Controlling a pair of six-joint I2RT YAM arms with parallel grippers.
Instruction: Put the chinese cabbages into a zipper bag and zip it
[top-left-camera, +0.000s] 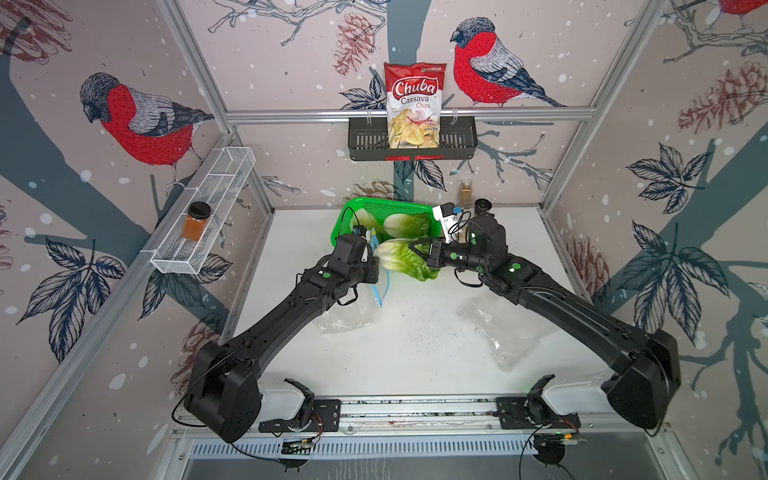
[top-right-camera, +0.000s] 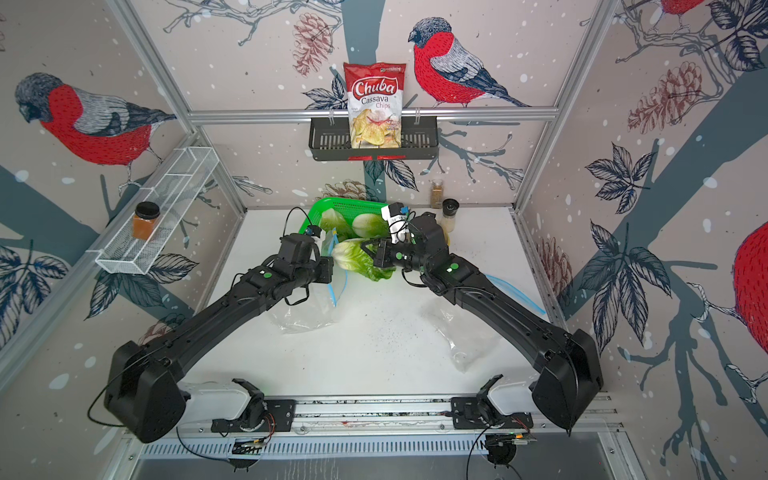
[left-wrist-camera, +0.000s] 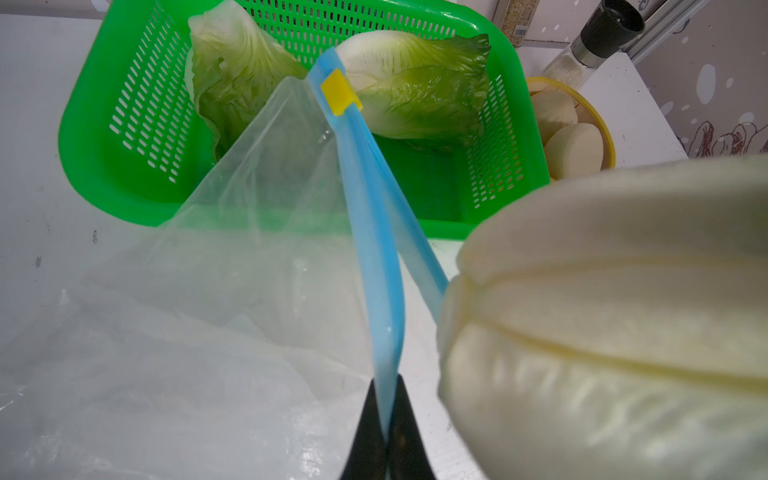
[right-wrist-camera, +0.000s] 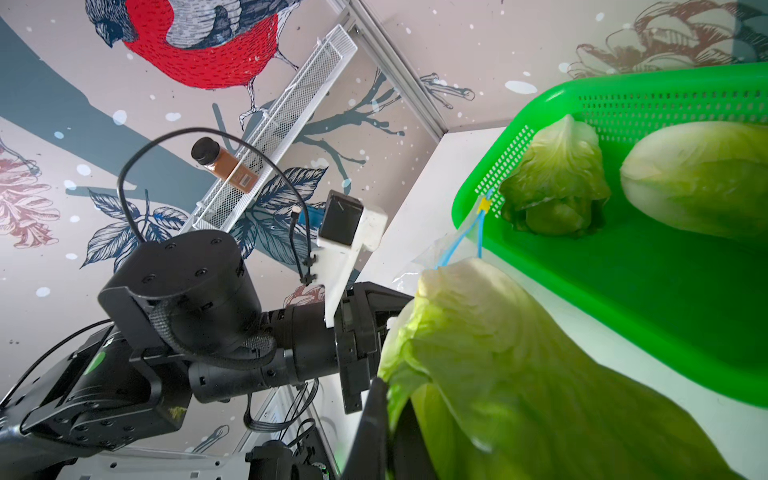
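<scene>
My left gripper is shut on the blue zip rim of a clear zipper bag (left-wrist-camera: 264, 336), whose yellow slider (left-wrist-camera: 340, 92) is at the far end. Between the two blue strips the mouth is parted. Above the table, a green-white chinese cabbage (right-wrist-camera: 520, 376) hangs from my right gripper, its outer leaf pinched between the shut fingers. In the left wrist view its pale base (left-wrist-camera: 608, 320) is close beside the bag's mouth, outside it. Two further cabbages (right-wrist-camera: 556, 180) (left-wrist-camera: 416, 84) lie in the green basket (left-wrist-camera: 120, 204).
A second clear bag (top-left-camera: 508, 328) lies flat at the right of the table. Behind the right arm are a yellow bowl (left-wrist-camera: 612, 144) with pale pieces and a black-capped grinder (left-wrist-camera: 612, 32). The front middle of the table is clear.
</scene>
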